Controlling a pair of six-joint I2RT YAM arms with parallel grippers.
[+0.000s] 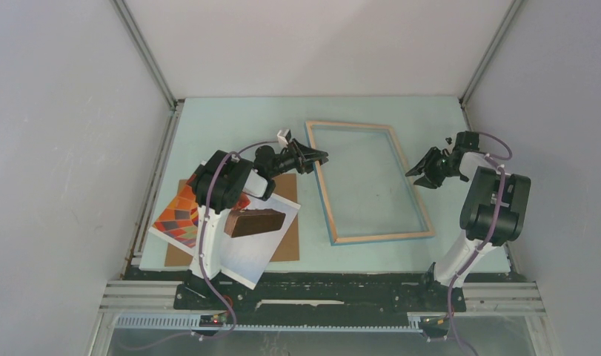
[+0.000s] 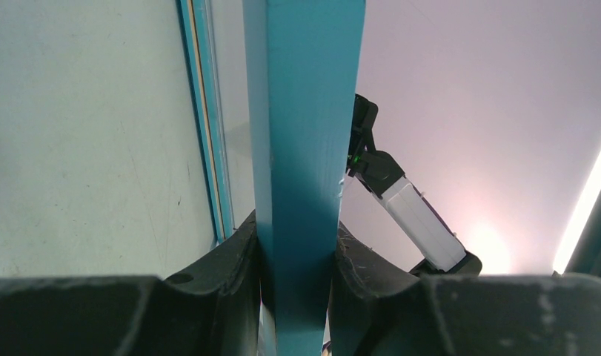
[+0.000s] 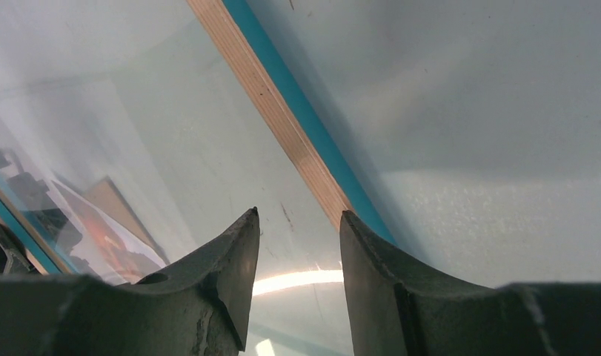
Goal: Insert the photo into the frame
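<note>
The picture frame (image 1: pixel 375 237), with wooden edges and blue outer sides, clear inside, is tilted over the right half of the table, its left side held up off it. My left gripper (image 1: pixel 319 158) is shut on its left side bar; the left wrist view shows the blue side of the frame (image 2: pixel 308 148) between the fingers. At the opposite bar stands my right gripper (image 1: pixel 418 178), its fingers (image 3: pixel 234 278) parted. In the right wrist view, the frame's right bar (image 3: pixel 297 144) runs toward the gap between them; contact cannot be made out. The photo (image 1: pixel 256 237), showing a hot-air balloon and basket, lies at left, partly under my left arm.
A brown backing board (image 1: pixel 287 248) lies beneath the photo. The pale table (image 1: pixel 238 122) is bare behind the left arm and right of the frame. Dark flooring and a metal rail border the front.
</note>
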